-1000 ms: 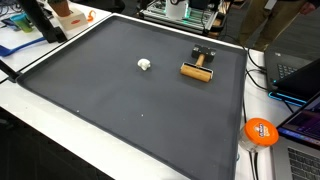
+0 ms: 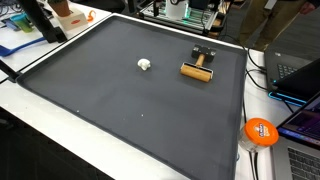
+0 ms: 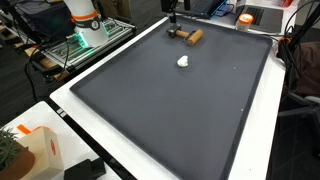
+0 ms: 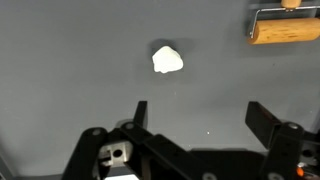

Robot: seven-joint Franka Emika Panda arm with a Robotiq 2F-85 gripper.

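Note:
A small white crumpled object [image 4: 167,60] lies alone on the dark grey mat [image 2: 130,110], towards its back in exterior view 1. To its right in that view is a roller [image 2: 199,70] with a wooden-coloured cylinder and handle. Above the mat, in the wrist view, my gripper is open, its two dark fingers far apart with only bare mat between them. The white object appears ahead of the fingers, and the roller [image 4: 285,30] at the upper right corner. In exterior view 2 the gripper is not clearly visible.
An orange-lidded jar [image 2: 261,132] stands off the mat's right edge, beside a laptop [image 2: 300,140]. A plant pot [image 3: 14,160] is at the lower left of exterior view 2. Most of the mat is bare.

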